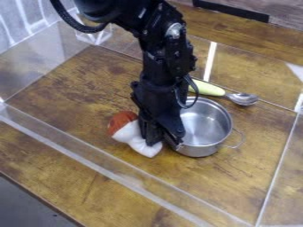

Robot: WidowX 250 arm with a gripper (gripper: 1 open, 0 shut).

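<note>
My gripper (160, 129) is lowered at the middle of the view, shut, at the left side of a steel pot (208, 133). Under and beside its fingertips lies a white object with a red-orange top (128, 131), partly hidden by the fingers; I cannot tell whether anything is between them. The pot stands upright on the wooden surface, its left part covered by the gripper.
A metal spoon with a pale green handle lies behind the pot. Clear plastic walls (59, 133) border the wooden table (71, 177); the left and front areas are mostly bare.
</note>
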